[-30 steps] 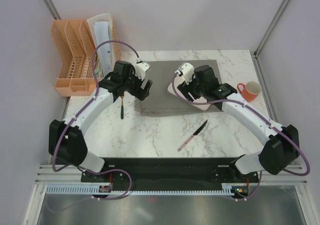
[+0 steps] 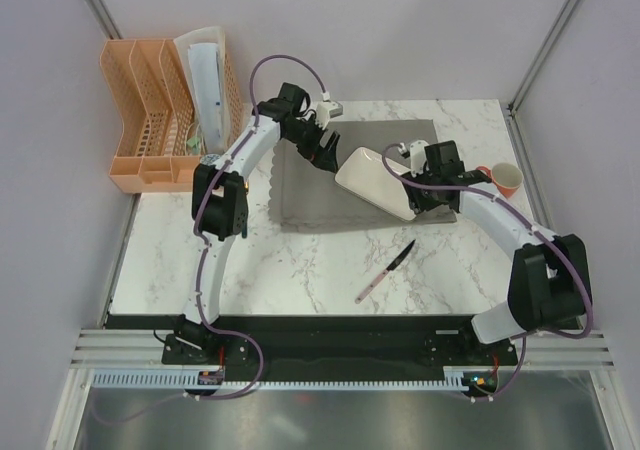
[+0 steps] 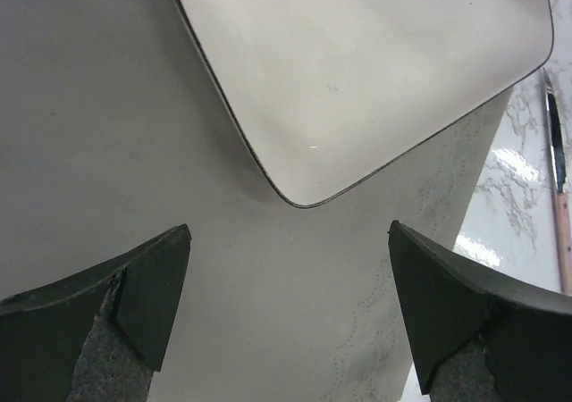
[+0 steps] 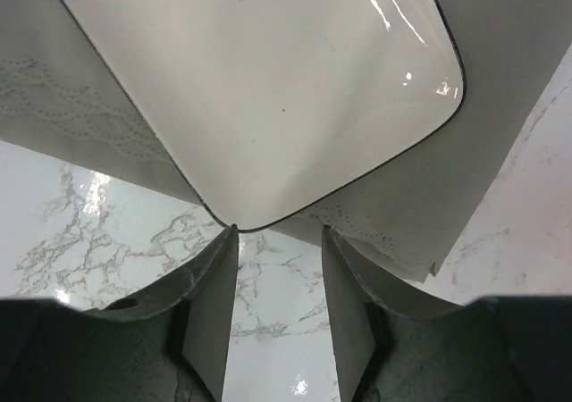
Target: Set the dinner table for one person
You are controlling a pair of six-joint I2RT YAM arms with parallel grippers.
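Note:
A white rectangular plate (image 2: 375, 178) with a dark rim lies askew on the grey placemat (image 2: 305, 205). At its left side, my left gripper (image 2: 337, 152) stands open; in the left wrist view a plate corner lies ahead of the wide gap between the fingers. My right gripper is partly open at the opposite corner, its fingertips close to the rim, with no grip on it visible. The knife (image 2: 385, 271) with a pale handle lies on the marble in front of the placemat. The fork (image 2: 244, 232) at left is mostly hidden by my left arm.
An orange mug (image 2: 507, 178) stands right of the placemat, close to my right arm. An orange rack (image 2: 150, 110) holding pale boards (image 2: 207, 85) fills the back left. Marble is clear at the front left and front right.
Both grippers have moved rightward; the left went from the placemat's left edge to the plate's left side, the right to its front-right corner. The right fingers have narrowed. The plate appears unmoved.

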